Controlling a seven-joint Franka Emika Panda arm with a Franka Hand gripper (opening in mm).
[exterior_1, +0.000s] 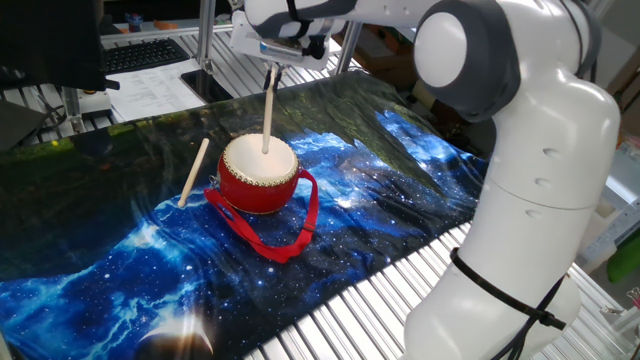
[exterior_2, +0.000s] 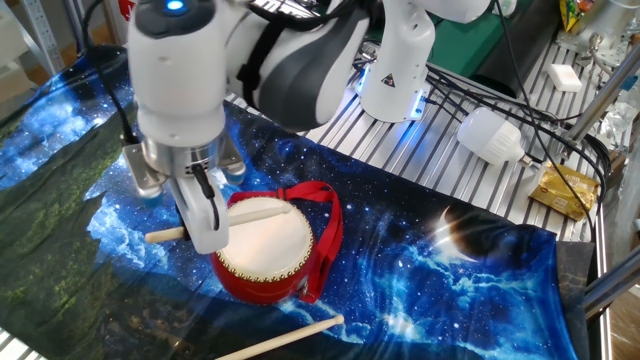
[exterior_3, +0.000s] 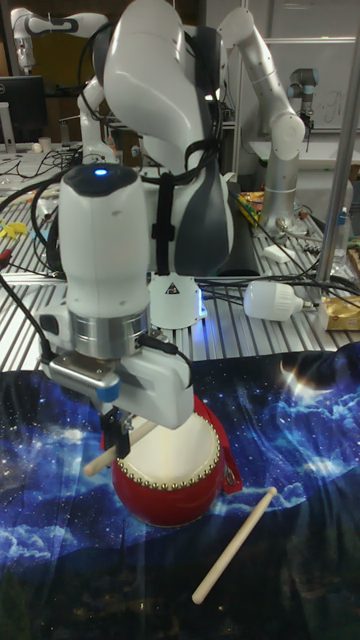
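Note:
A red drum (exterior_1: 250, 190) with a pale skin and studded rim stands upright on the patterned cloth, its red strap (exterior_1: 300, 235) looped beside it. My gripper (exterior_1: 273, 82) is shut on a wooden drumstick (exterior_1: 268, 120) near the stick's rear end. The stick slants over the drum, and its tip appears at or just above the skin; whether it touches I cannot tell. In exterior view 2 the held drumstick (exterior_2: 262, 215) crosses the drum (exterior_2: 268, 245). A second drumstick (exterior_3: 234, 544) lies on the cloth, apart from the drum.
Starry cloth (exterior_2: 400, 270) covers the table, with bare space around the drum. A white bulb-shaped object (exterior_2: 490, 137) and a gold packet (exterior_2: 563, 190) sit on the slatted metal surface. In exterior view 1, a keyboard (exterior_1: 145, 55) and papers (exterior_1: 150, 92) lie behind the cloth.

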